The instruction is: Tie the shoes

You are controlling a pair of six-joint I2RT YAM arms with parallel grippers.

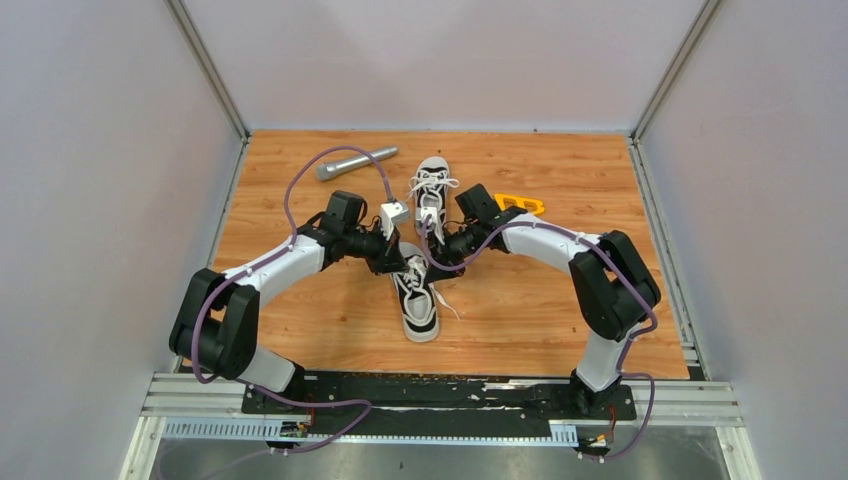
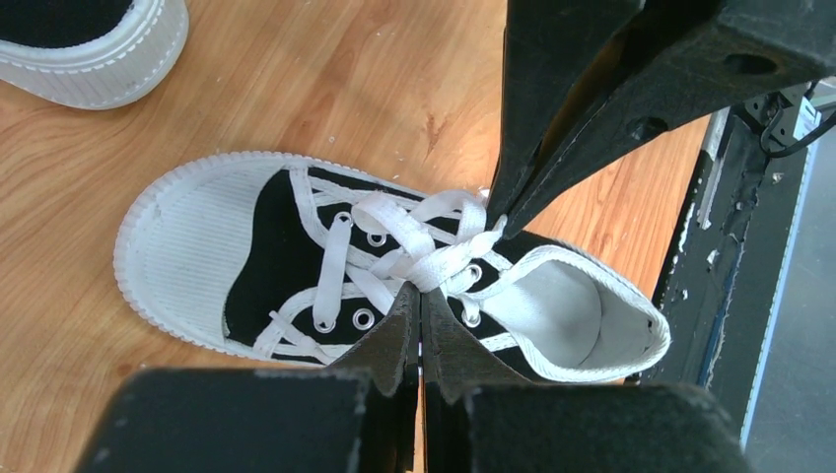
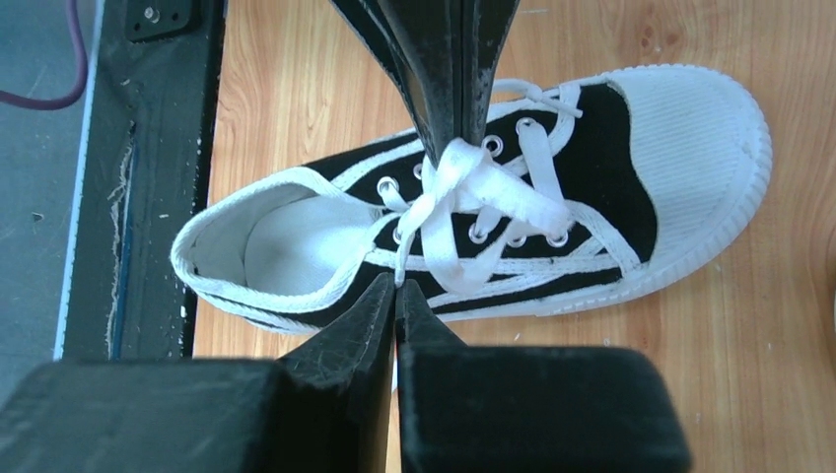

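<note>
The near black-and-white shoe [image 1: 421, 318] lies on the wooden table, toe away from the front edge. Over its tongue my left gripper is shut, pinching white lace [image 2: 434, 266] at its tips. From the opposite side my right gripper is closed on a strand of lace [image 3: 406, 241] that runs up to the left gripper's fingers [image 3: 449, 108]. A loose loop of lace [image 3: 522, 202] lies across the eyelets. Behind it stands the second shoe [image 1: 433, 172], its laces loosely crossed on top.
A grey microphone-like object [image 1: 355, 163] lies at the back left. Partly behind the right arm is a yellow tool [image 1: 522, 204]. Table space is free at both sides of the near shoe. Purple cables [image 1: 300, 185] run along both arms.
</note>
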